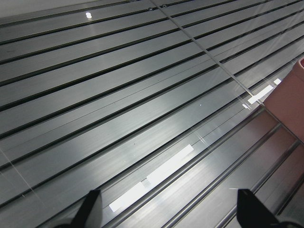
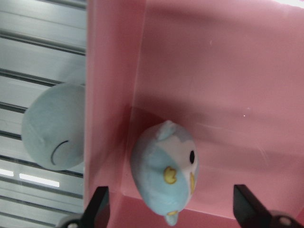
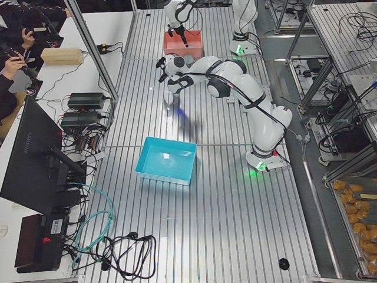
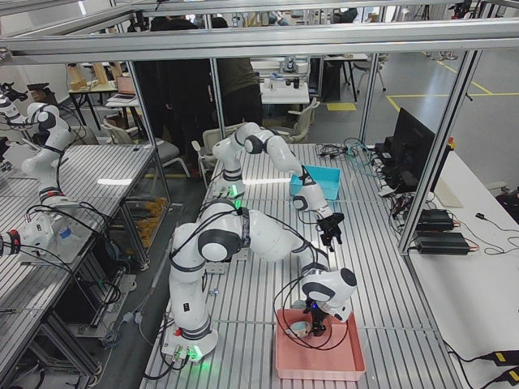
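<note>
In the right wrist view, a pale blue penguin plush [image 2: 164, 168] lies inside the pink bin [image 2: 228, 95]. A second round plush [image 2: 53, 126] sits outside, against the bin's wall. My right gripper is open over the bin, its fingertips either side of the penguin. The cyan bin [image 3: 165, 159] stands empty on the slatted table. My left gripper is open above bare slats between the two bins, with a pink edge at the right of its view.
Cables [image 3: 126, 253] lie at the near end of the table. A monitor [image 3: 35, 156] and boxes line the side bench. Metal posts rise at the table's edge, and much of the surface is clear.
</note>
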